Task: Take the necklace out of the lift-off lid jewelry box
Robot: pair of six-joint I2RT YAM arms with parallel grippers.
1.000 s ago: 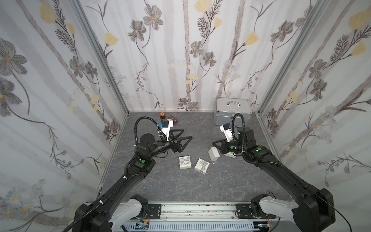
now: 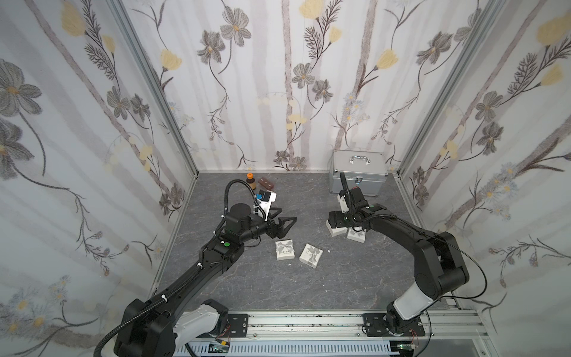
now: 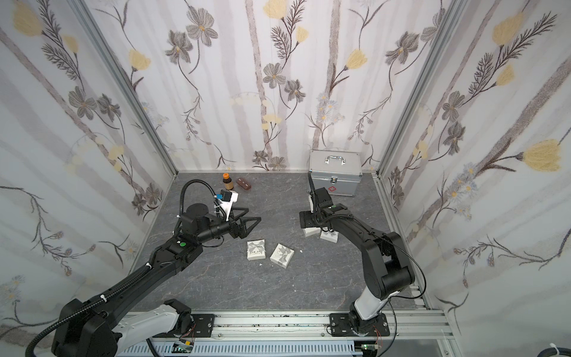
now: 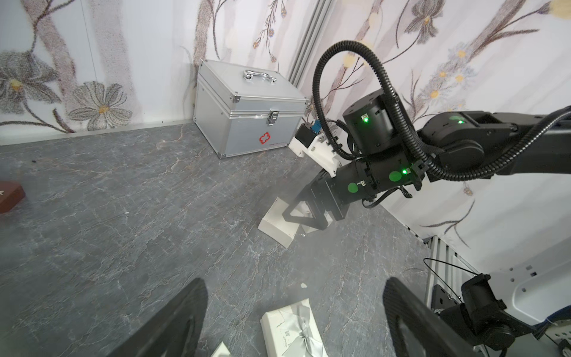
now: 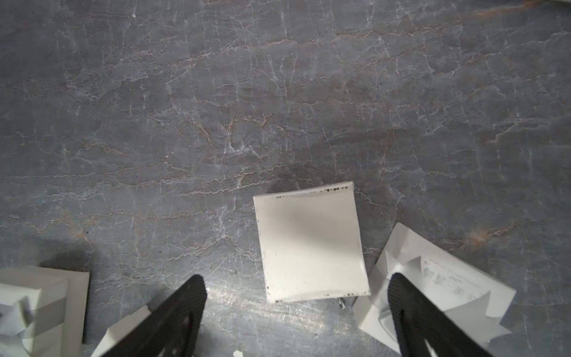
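Observation:
My right gripper is open, pointing down over a plain white box piece (image 5: 309,238) and a white bow-topped piece (image 5: 452,291) beside it, at the right of the table. Two white boxes with silver bows (image 2: 284,250) (image 2: 311,255) lie near the centre, partly in the right wrist view's lower left. My left gripper hangs open above and behind the centre boxes with nothing between its fingers. I cannot make out a necklace.
A silver case (image 2: 359,175) stands at the back right. A brown bottle (image 2: 251,181) and a small brown case (image 2: 266,184) sit at the back left. The grey tabletop is clear at the front and middle back.
My right arm has turned and shifted left over the box piece, its wrist now angled downward. The plain box piece has shifted back and right. My left arm has moved slightly.

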